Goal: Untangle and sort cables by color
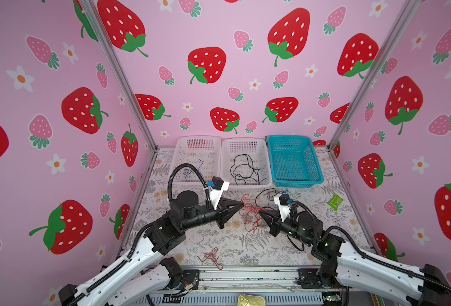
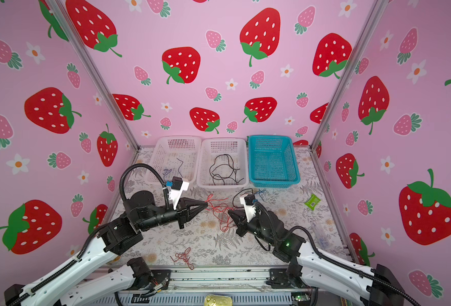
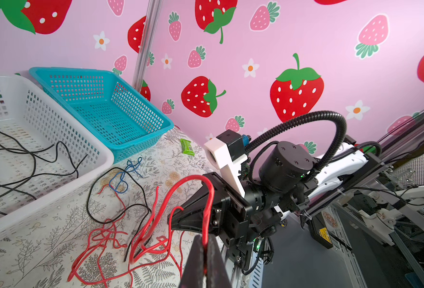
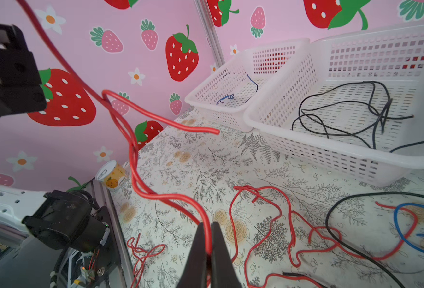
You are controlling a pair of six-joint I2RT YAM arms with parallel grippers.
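Note:
My left gripper (image 1: 240,204) is raised over the table, shut on a red cable (image 3: 205,220), which runs up from its fingertips and loops down toward my right gripper (image 1: 264,215). The right gripper is lower and also shut on red cable (image 4: 203,218). Loose red cables (image 4: 288,220) lie beneath, mixed with a black cable (image 3: 89,206) and a blue cable (image 3: 130,168). A separate red bundle (image 1: 211,257) lies near the front edge. The middle white basket (image 1: 246,183) holds black cables; the left white basket (image 1: 179,148) holds blue ones.
An empty teal basket (image 1: 294,178) stands at the back right, with a small green packet (image 1: 335,201) in front of it. The table's front left is mostly clear around the red bundle.

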